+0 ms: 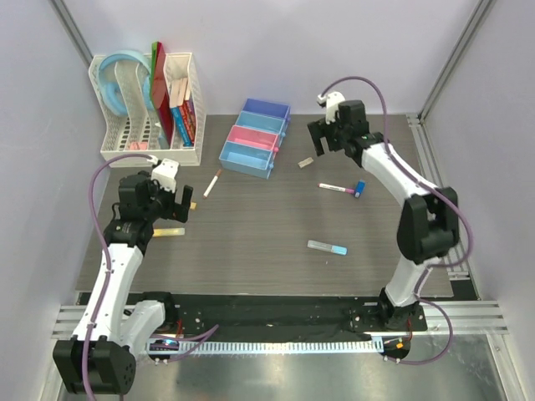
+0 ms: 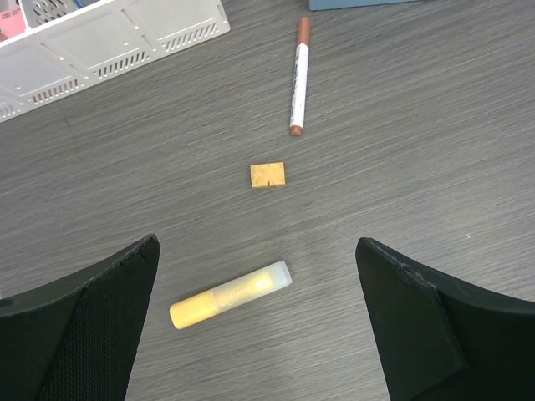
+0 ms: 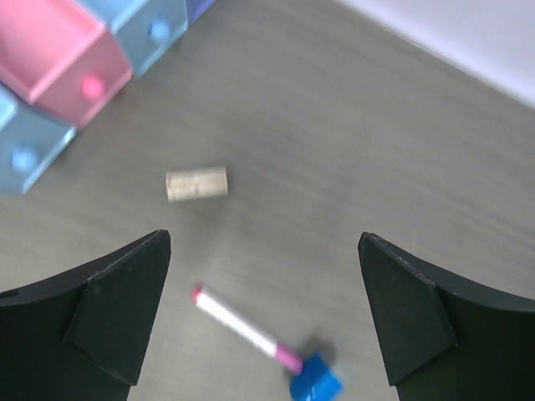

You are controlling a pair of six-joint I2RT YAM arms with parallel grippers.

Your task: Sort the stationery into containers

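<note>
My left gripper (image 1: 180, 205) is open above the table's left side. Below it, in the left wrist view, lie a yellow tube with a pale end (image 2: 231, 294), a small yellow block (image 2: 267, 175) and a white marker with brown ends (image 2: 300, 77). High at the back right, my right gripper (image 1: 318, 139) stands open and empty. Its wrist view, somewhat blurred, shows a whitish block (image 3: 196, 184), a white and pink marker (image 3: 247, 328) and a blue block (image 3: 315, 381). A clear tube with a blue end (image 1: 327, 247) rests front right. The four-part bin row (image 1: 247, 156) has blue and pink bins.
At the back left stands a white rack (image 1: 150, 156) with books (image 1: 178, 113) and light-blue headphones (image 1: 122, 58) in it. Bare table (image 1: 259, 217) spreads across the middle and front.
</note>
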